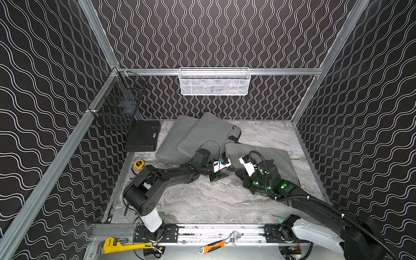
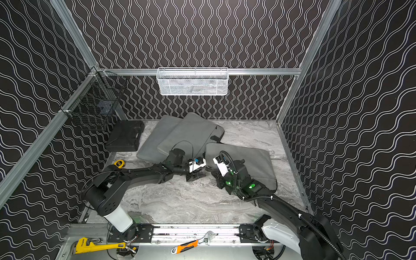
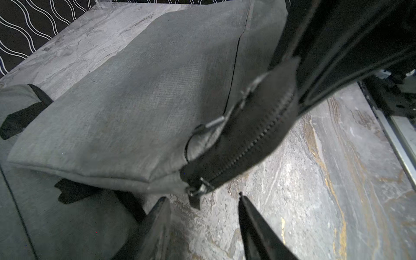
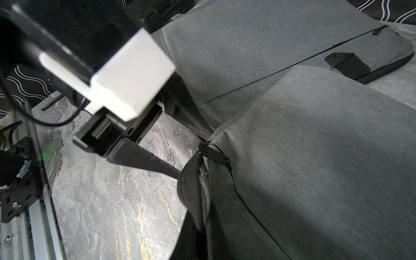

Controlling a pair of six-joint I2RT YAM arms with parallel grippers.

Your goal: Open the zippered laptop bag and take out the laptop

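The grey laptop bag (image 1: 277, 156) lies at the right of the table, its near left corner towards my grippers. In the left wrist view its dark zippered edge (image 3: 242, 153) faces me, with a zipper pull (image 3: 195, 200) hanging at the corner. My left gripper stands open just short of that pull, with nothing between its fingers. From the right wrist view, the left fingers (image 4: 145, 159) reach to the bag's corner. My right gripper is shut on the bag's edge further along. No laptop shows.
Two more grey bags (image 1: 208, 134) overlap at the back left, one with a black tab (image 4: 346, 62). A black case (image 1: 143, 135) and a yellow tape measure (image 1: 138, 164) are at the left. The marble table (image 1: 203, 203) is clear in front.
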